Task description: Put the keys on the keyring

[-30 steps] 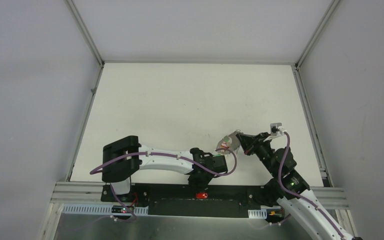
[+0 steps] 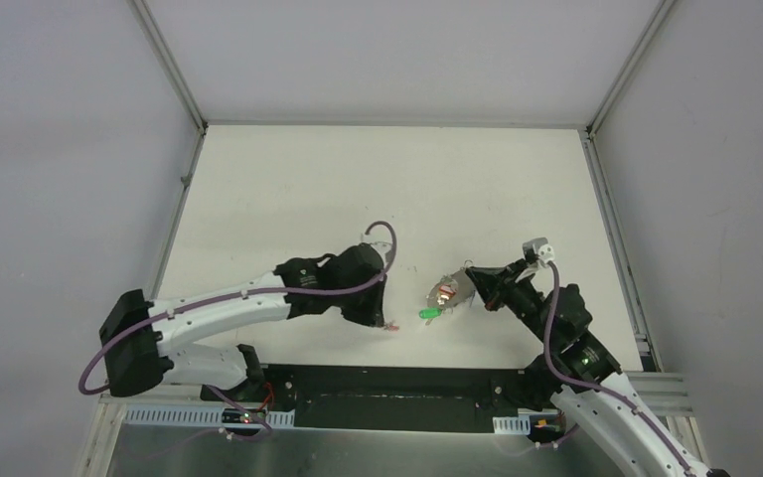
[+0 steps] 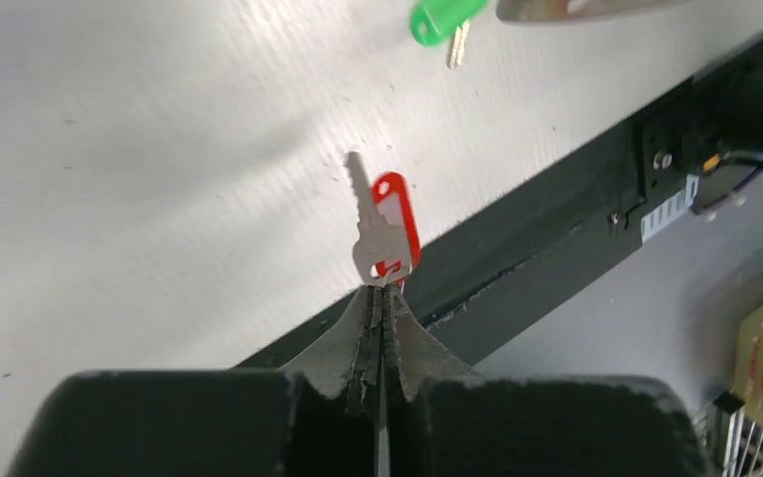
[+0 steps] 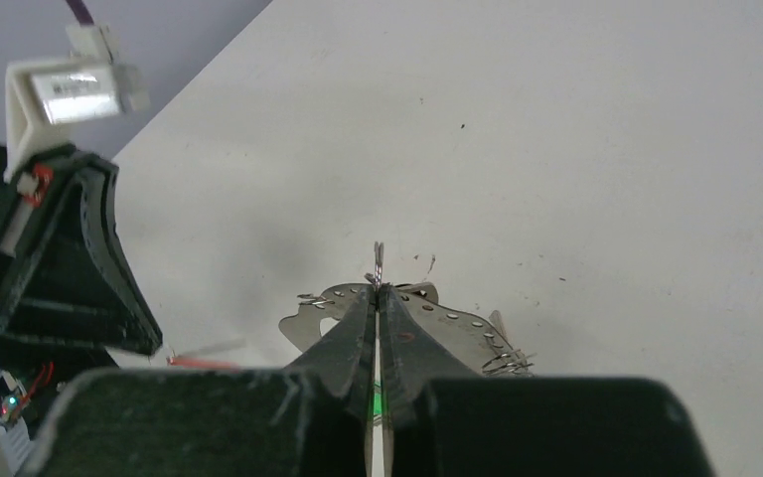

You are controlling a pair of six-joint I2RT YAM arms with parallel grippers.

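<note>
My left gripper is shut on a small ring at the head of a silver key (image 3: 368, 204), with a red tag (image 3: 405, 217) hanging beside it. My right gripper is shut on a thin metal piece atop a flat steel keyring holder (image 4: 457, 328), which has rows of holes and several rings. A green tag (image 2: 429, 313) with a key hangs below that holder, also visible in the left wrist view as a green tag (image 3: 445, 15). The left gripper is left of the holder in the top view.
The white table (image 2: 358, 179) is clear behind both arms. Its front edge borders a dark rail (image 3: 536, 248). Walls stand at both sides and at the back.
My left arm has swung up and left, away from the front edge, carrying the red-tagged key. The right gripper has shifted slightly.
</note>
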